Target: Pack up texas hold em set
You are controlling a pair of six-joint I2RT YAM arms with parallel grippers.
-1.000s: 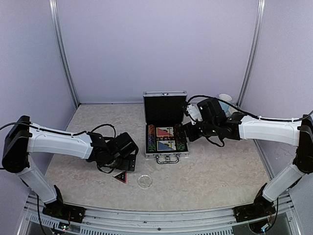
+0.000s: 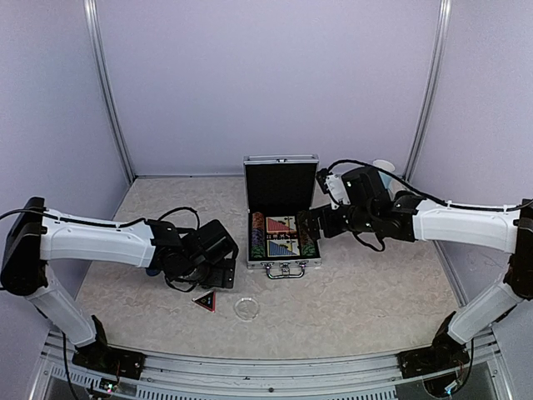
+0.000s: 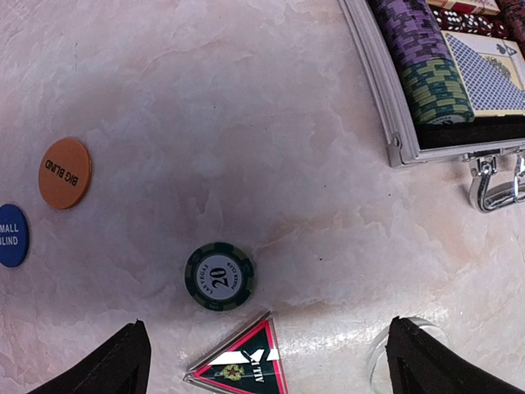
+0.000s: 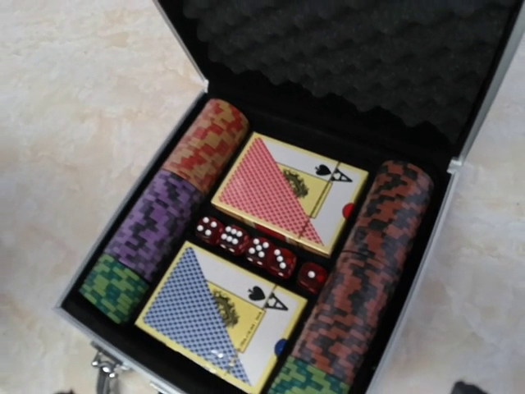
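Observation:
The aluminium case [image 2: 281, 262] stands open at table centre, holding chip rolls [image 4: 148, 222], two card decks [image 4: 221, 320] and red dice [image 4: 267, 256]. My left gripper [image 2: 218, 275] is open, low over the table left of the case, above a green 20 chip [image 3: 219, 276]. An orange big blind button [image 3: 65, 173], blue small blind button [image 3: 12, 235], triangular all-in marker [image 3: 246, 361] and clear round disc [image 2: 246, 308] lie loose nearby. My right gripper [image 2: 319, 222] is open at the case's right side, above it.
A pale cup-like object [image 2: 383, 167] stands at the back right behind the right arm. The front right of the table [image 2: 366, 308] is clear.
The left arm has shifted slightly over the table; the right arm has moved very little. The case and loose pieces are unmoved.

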